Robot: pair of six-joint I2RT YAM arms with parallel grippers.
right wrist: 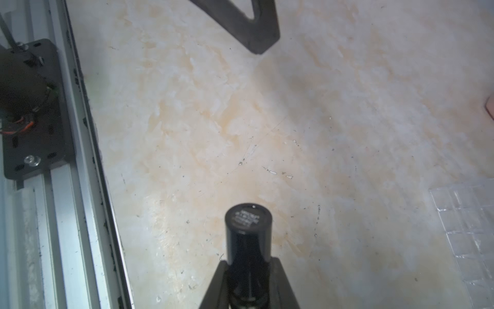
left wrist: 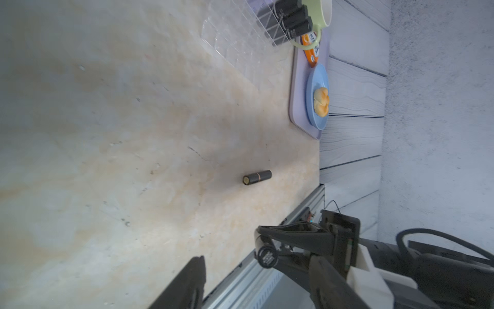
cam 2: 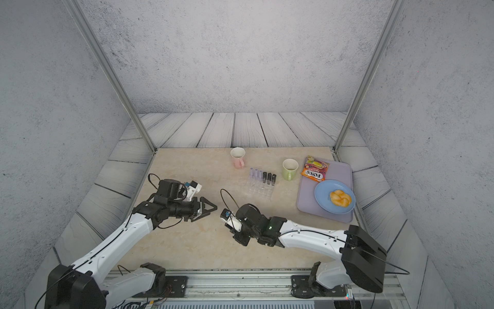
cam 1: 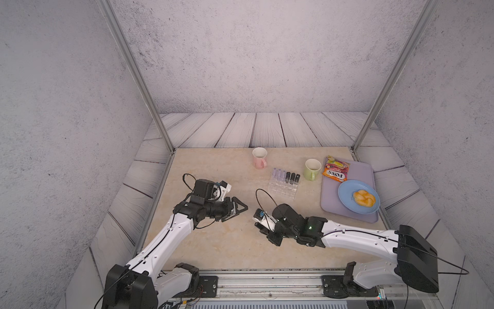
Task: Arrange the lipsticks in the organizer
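Note:
The clear organizer [cam 1: 282, 188] at the back middle holds several lilac and black lipsticks in its rear row; its front slots are empty. My right gripper is shut on an upright black lipstick [right wrist: 248, 226], low and left of centre at the front. A second black lipstick [left wrist: 256, 177] lies on its side on the table in the left wrist view, hidden behind the right arm in the top views. My left gripper [cam 1: 238, 206] faces the right one from the left, parted, its fingers empty.
A pink mug [cam 1: 259, 157] stands behind the organizer, a green mug [cam 1: 312, 170] right of it. The lilac tray [cam 1: 332, 200] on the right holds a biscuit packet and a blue plate [cam 1: 349, 198] with bread. The left part of the table is clear.

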